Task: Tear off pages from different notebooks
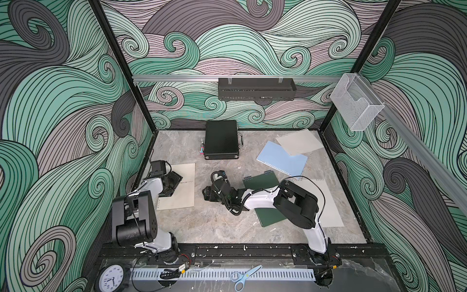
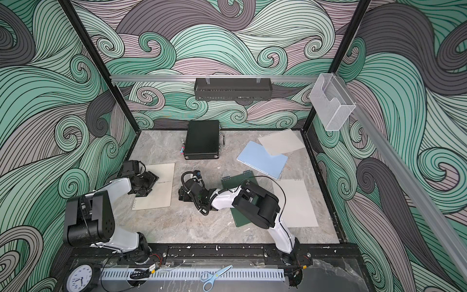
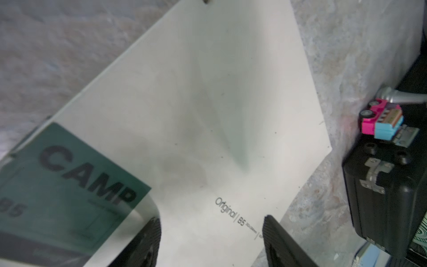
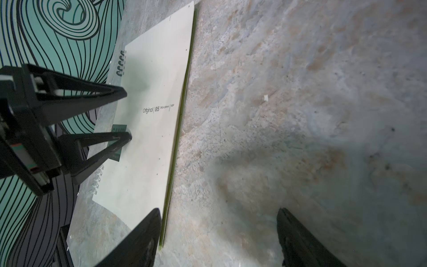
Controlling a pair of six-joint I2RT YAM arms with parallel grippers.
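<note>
A cream spiral notebook (image 1: 182,194) with a dark CAMP label (image 3: 75,195) lies flat and closed at the left of the table. Over its bound side hovers my left gripper, fingers apart, nothing between them. To the right of that notebook, above bare table, is my right gripper, likewise open and empty. Its arm crosses over a dark green notebook (image 2: 241,217), covering the middle of it. A blue notebook (image 1: 279,158) and a white pad (image 1: 329,204) lie at the right, and a pale sheet or pad (image 1: 304,142) overlaps the blue one.
At the back centre stands a black case (image 1: 221,138), with a small pink and blue toy (image 3: 383,119) on its left side. Scissors (image 1: 245,277) lie beyond the front edge. A wire basket (image 1: 357,104) hangs at the right. Bare table separates the cream and green notebooks.
</note>
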